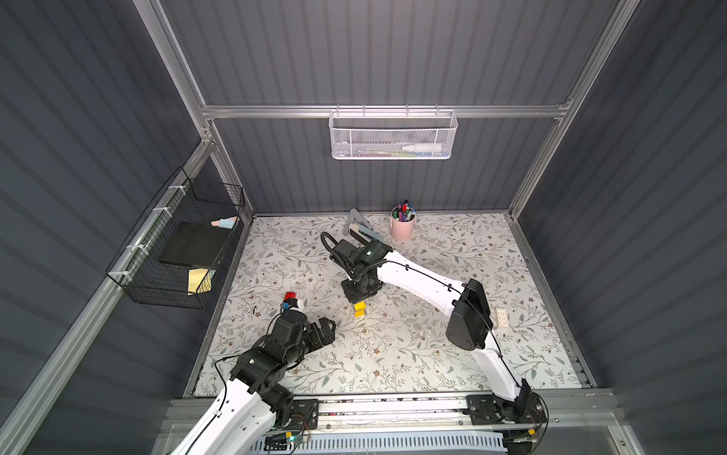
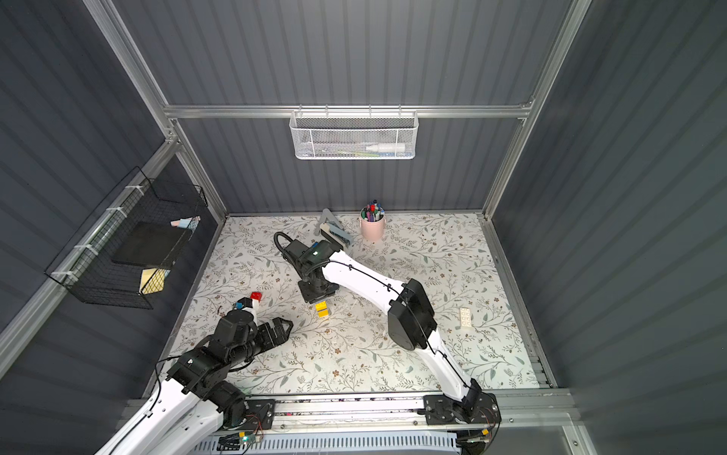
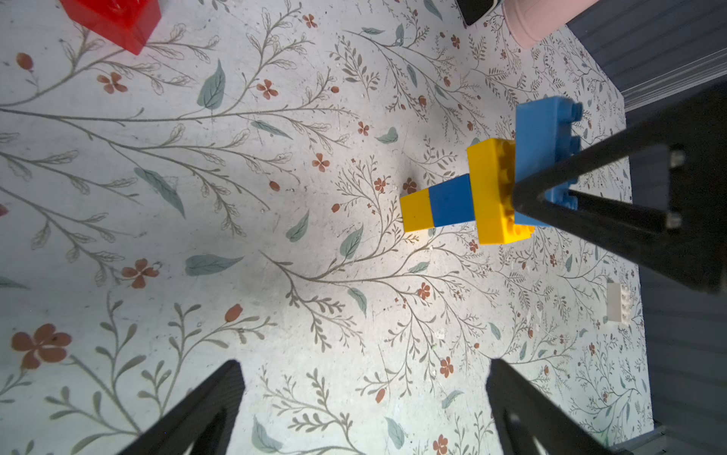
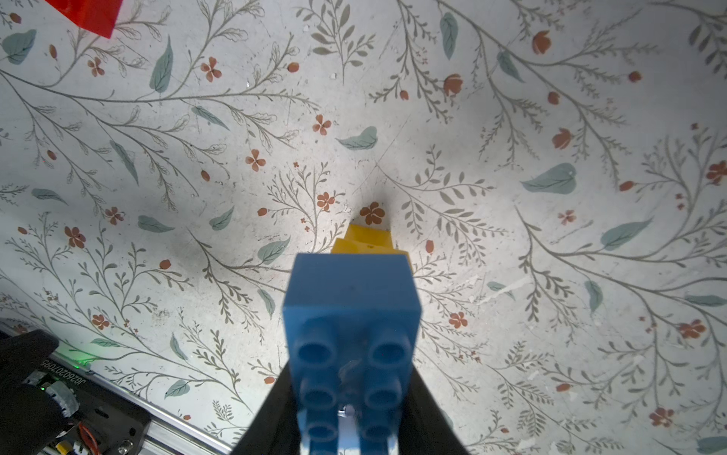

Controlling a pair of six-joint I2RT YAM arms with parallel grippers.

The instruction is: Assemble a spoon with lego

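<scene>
My right gripper (image 1: 359, 294) is shut on a studded blue brick (image 4: 352, 292), low over the middle of the table. Right under this brick is a yellow brick (image 3: 490, 193). A narrower blue brick (image 3: 452, 201) and a small yellow brick (image 3: 415, 211) continue in line from it. Whether the held brick is pressed fully onto the wide yellow one, I cannot tell. From above, only yellow pieces (image 2: 322, 309) show below the gripper. My left gripper stands open and empty, to the front left of the bricks.
A red block (image 3: 121, 19) lies on the table behind my left gripper. A flat white brick (image 2: 465, 317) is far right. A pink pen cup (image 1: 403, 227) and a grey object (image 1: 356, 220) stand at the back. The front middle is clear.
</scene>
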